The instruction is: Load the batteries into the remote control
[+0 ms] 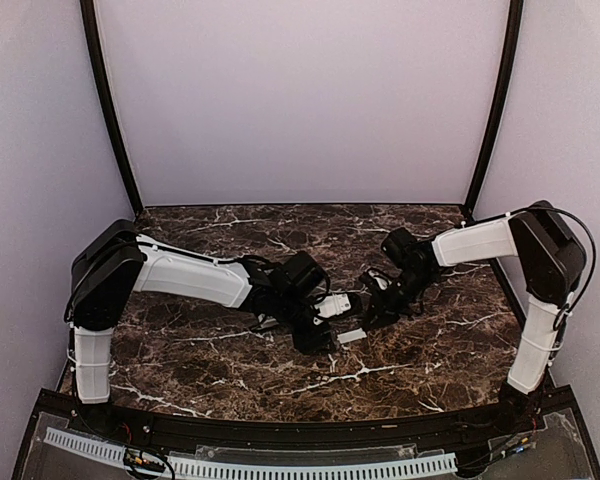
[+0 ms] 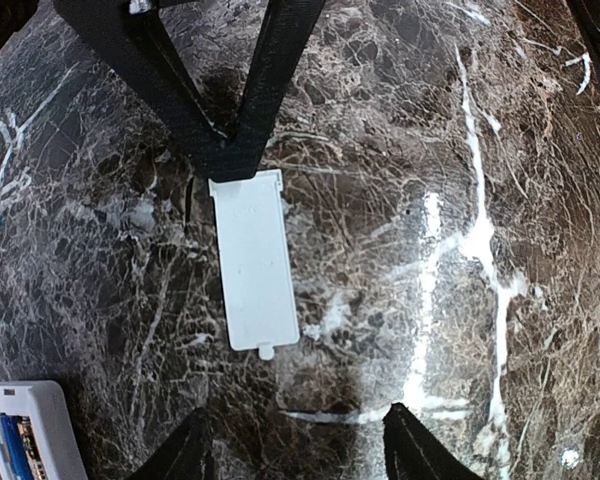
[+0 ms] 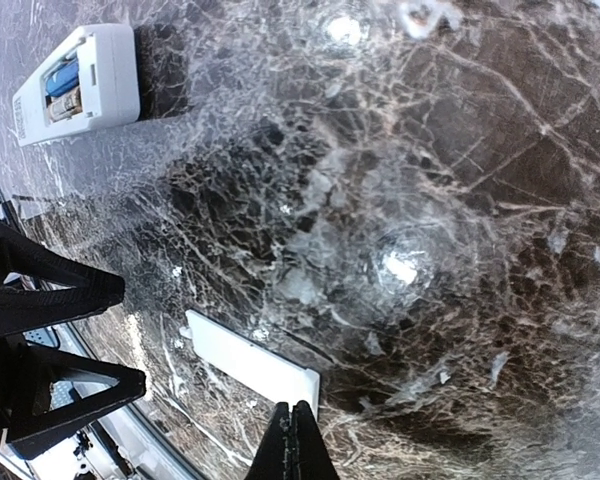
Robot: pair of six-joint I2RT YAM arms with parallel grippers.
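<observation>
The white battery cover [image 2: 255, 262] [image 3: 250, 360] lies flat on the marble table. My right gripper is shut, its tips at one end of the cover; whether it touches is unclear. My left gripper stands open beyond the cover's tabbed end, nothing visible between its fingers. The white remote [image 3: 110, 80] lies apart, compartment uncovered, with a blue battery [image 3: 64, 78] and a second, tan battery [image 3: 66, 103] inside. It is also partly visible at the lower left of the left wrist view.
The marble table [image 1: 200, 370] has bare room around both arms. Pale walls [image 1: 300, 100] enclose it at the back and sides. The two grippers are close together near the middle.
</observation>
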